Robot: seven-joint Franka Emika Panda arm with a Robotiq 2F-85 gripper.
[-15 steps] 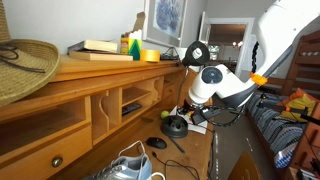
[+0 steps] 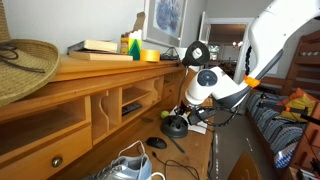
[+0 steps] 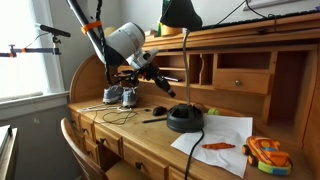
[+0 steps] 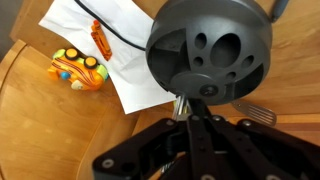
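My gripper is shut, and nothing shows between its fingers. In the wrist view it sits against the lower edge of the lamp's dark grey round base, which has round holes in its top; whether they touch I cannot tell. In exterior view 2 the gripper hangs above the desk, just left of the lamp's pole and above its dark round base. The same base stands on the desk in exterior view 1. White paper lies beside it, with a small orange object on top.
An orange toy lies right of the paper. A dark mouse, cables and a grey-blue shoe occupy the desk's other side. Wooden drawers and cubbies line the back. A fork-like metal piece shows near the base.
The arm has barely moved in exterior view 1. The lamp and desk items look unmoved.
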